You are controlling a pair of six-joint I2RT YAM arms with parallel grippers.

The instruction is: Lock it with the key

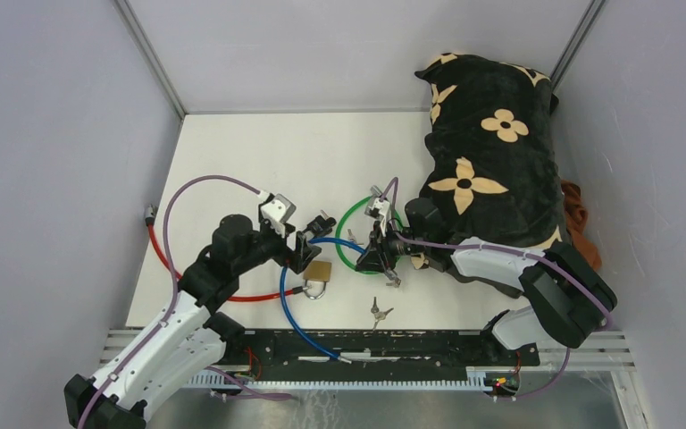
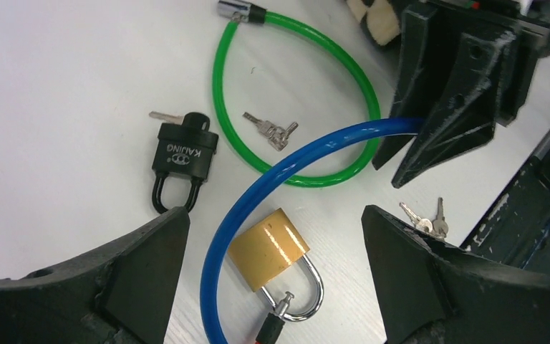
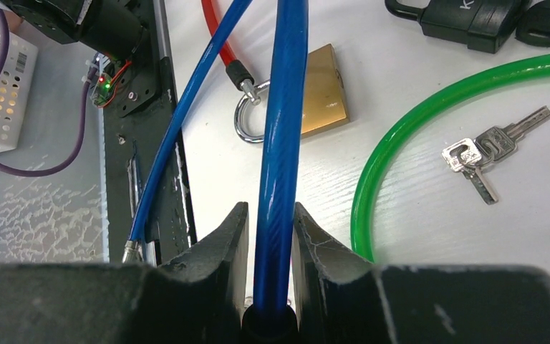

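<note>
My right gripper [image 1: 380, 264] holds a blue cable lock [image 3: 278, 158] between its fingers; the cable arcs left and its free end dangles past the front edge. My left gripper [image 1: 299, 255] hangs open above it, nothing gripped. Below lie a brass padlock [image 2: 271, 251] with the red cable's [image 3: 217, 32] end at its shackle, and a black KAIJING padlock [image 2: 182, 154] with a key in it. Loose keys [image 3: 498, 147] lie inside the green cable [image 3: 394, 143], and more keys [image 1: 377, 313] lie near the front edge.
A large black flowered pillow [image 1: 491, 179] fills the right side. The back left of the white board [image 1: 277, 152] is clear. A dark rail [image 1: 366, 344] runs along the front edge.
</note>
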